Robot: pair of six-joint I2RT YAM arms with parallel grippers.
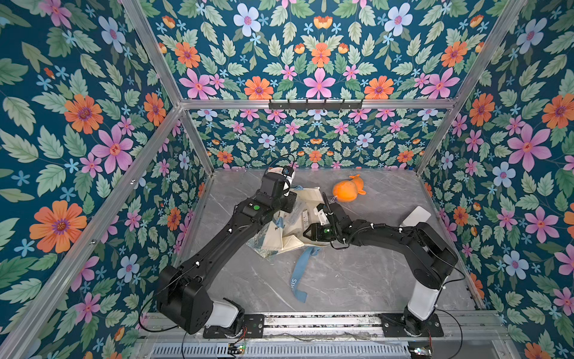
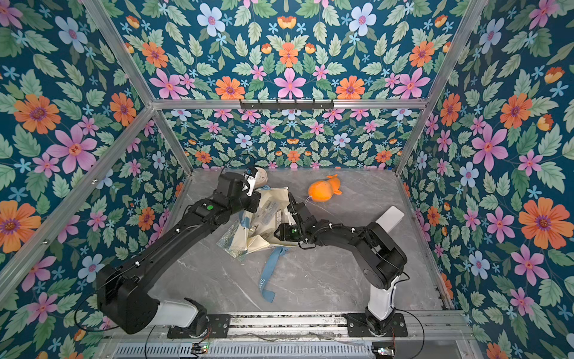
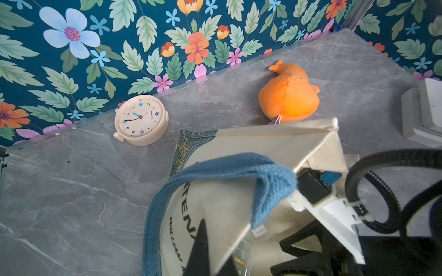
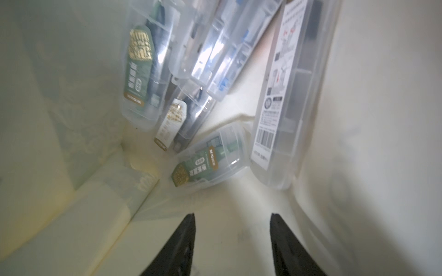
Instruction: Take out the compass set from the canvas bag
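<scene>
The cream canvas bag [image 1: 293, 242] lies open mid-table, its blue strap [image 3: 216, 165] looped over the side near my left gripper. That gripper is shut on the bag's rim, one finger on each side of the cloth. Inside the bag, my right gripper stands part open with nothing between its fingertips. Several clear plastic cases lie ahead of it: a green-labelled case [image 4: 209, 161], another green-labelled case [image 4: 142, 69], and a long case with a white label [image 4: 285, 101]. I cannot tell which of them is the compass set.
An orange plush toy [image 3: 290, 94] sits behind the bag. A round clock [image 3: 141, 120] stands near the back wall, and a white box [image 1: 416, 216] at the right. The second blue strap [image 1: 299, 278] trails toward the front. Table front left and right is clear.
</scene>
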